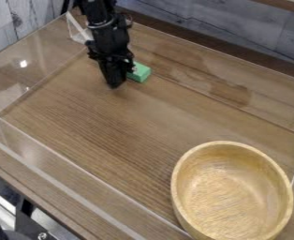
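Note:
My black arm comes down from the top of the camera view, with the gripper (113, 77) low over the wooden table at the upper middle. A small green block (140, 70) lies just right of the gripper, partly behind it. I cannot tell from here whether the fingers are open, shut or touching the block.
A large pale tan bowl (231, 192) sits at the lower right. The middle and left of the wooden table (99, 141) are clear. A wall edge runs along the top right.

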